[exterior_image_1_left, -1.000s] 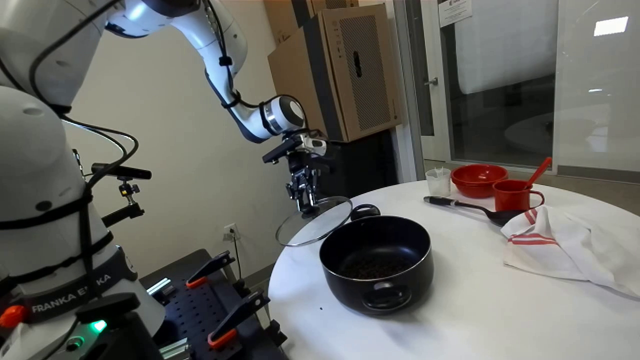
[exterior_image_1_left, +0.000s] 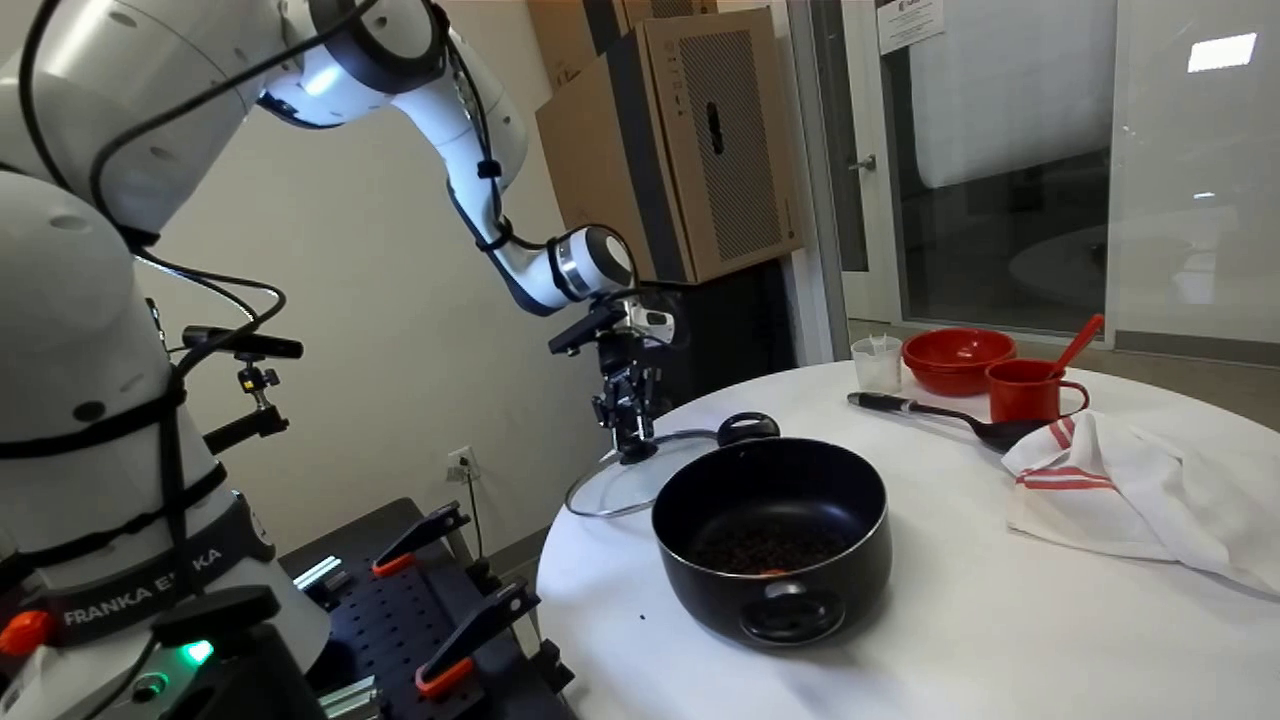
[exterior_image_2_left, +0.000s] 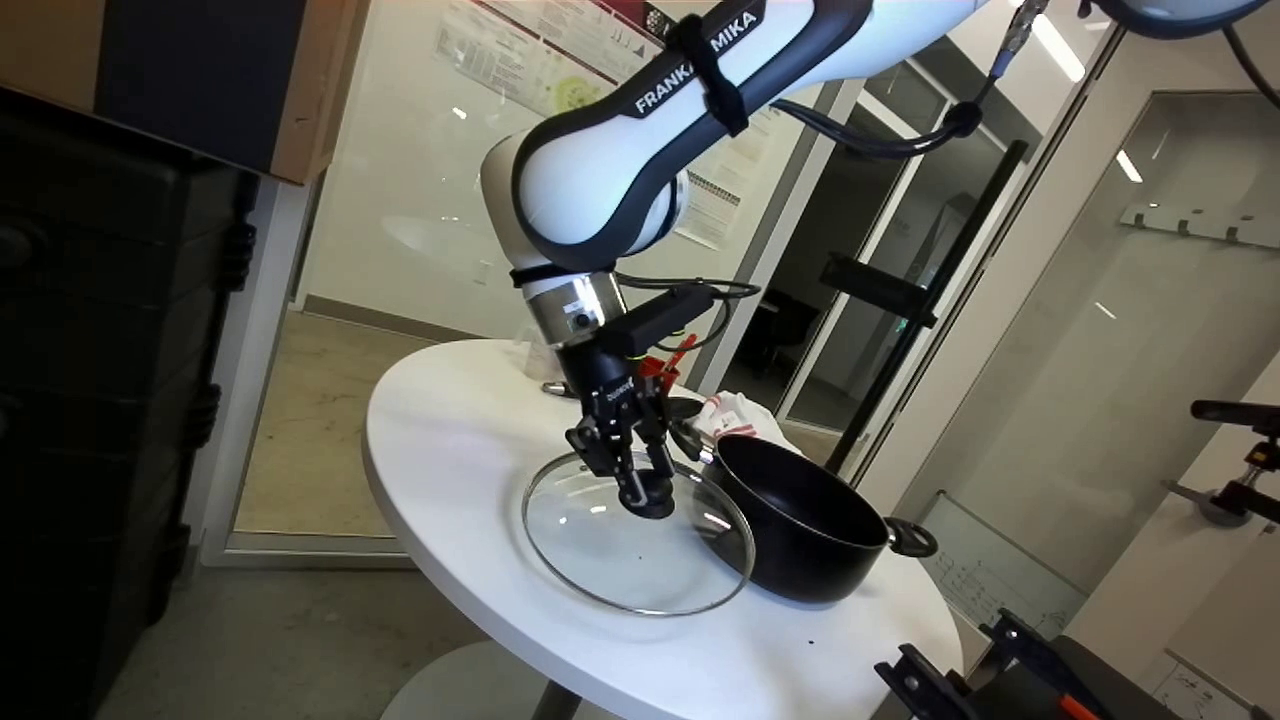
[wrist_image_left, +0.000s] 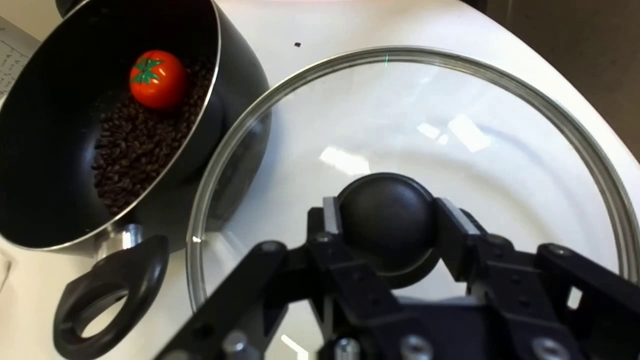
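Observation:
My gripper is shut on the black knob (wrist_image_left: 384, 207) of a clear glass lid (wrist_image_left: 510, 162) with a metal rim. Beside a black two-handled pot (exterior_image_1_left: 720, 588), the lid (exterior_image_2_left: 600, 558) hangs low over the table or touches it; which, I cannot tell. In the wrist view its rim overlaps the pot's outer side, and exterior view 2 shows them close together. The open pot holds dark brown beans (wrist_image_left: 135, 150) and a red tomato (wrist_image_left: 159, 84) with a green top.
Toward the back of the round white table (exterior_image_1_left: 960, 600) are red bowls (exterior_image_1_left: 960, 350), a red mug (exterior_image_1_left: 1023, 394), a clear cup (exterior_image_1_left: 877, 366), a black utensil (exterior_image_1_left: 924, 409) and a white towel (exterior_image_1_left: 1116, 480). The table's edge passes close to the lid.
The gripper and lid have moved right and lower in exterior view 1.

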